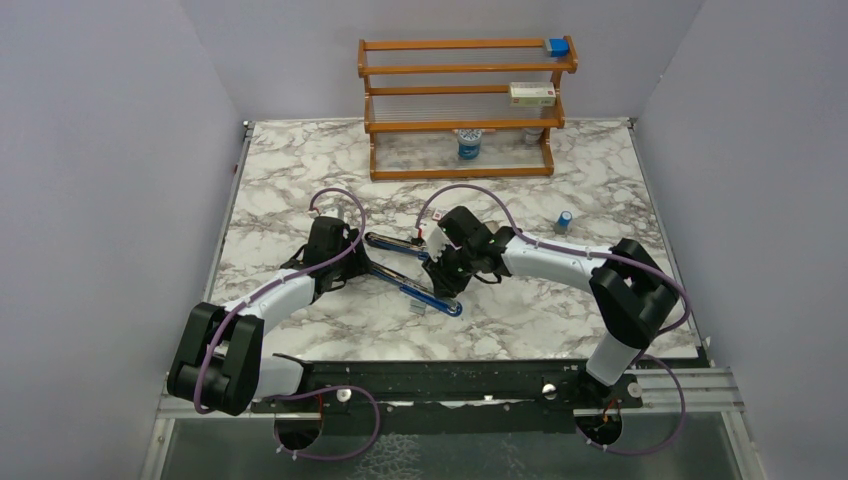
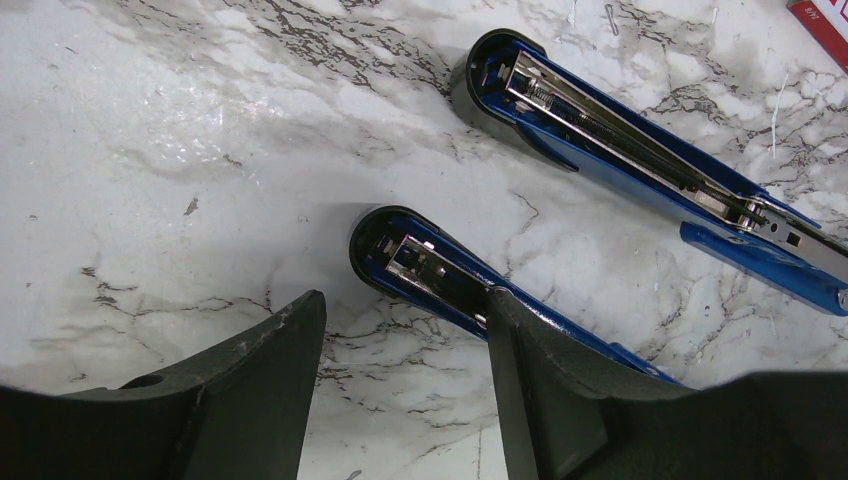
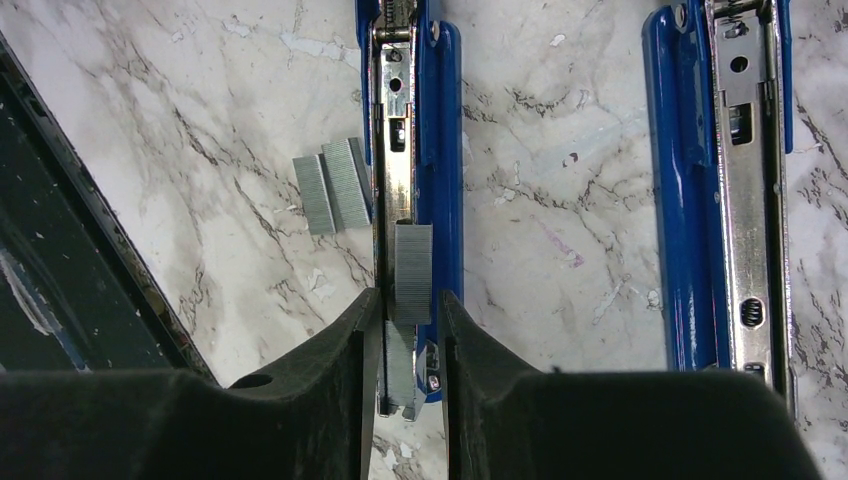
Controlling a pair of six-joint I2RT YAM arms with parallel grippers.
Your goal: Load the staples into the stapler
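Note:
An opened blue stapler [image 1: 411,286] lies on the marble table, its head [image 2: 395,250] in the left wrist view beyond my left fingertips. My left gripper stands open, its right finger [image 2: 505,330] overlapping the stapler's body. In the right wrist view a grey staple strip [image 3: 413,275] sits over the stapler's metal channel [image 3: 397,180], between the fingertips of my right gripper. Narrow gaps show on both sides of that strip, so the gripper is open around it. Another grey strip [image 3: 400,360] shows below it at the channel's end, partly behind the fingers.
A second opened blue stapler [image 3: 740,200] lies roughly parallel, farther back. Two loose staple strips [image 3: 315,195] rest beside the first stapler. A red-and-white box [image 2: 825,30] is at the left wrist view's corner. A wooden rack [image 1: 460,126] stands behind; a small blue item [image 1: 564,220] is at right.

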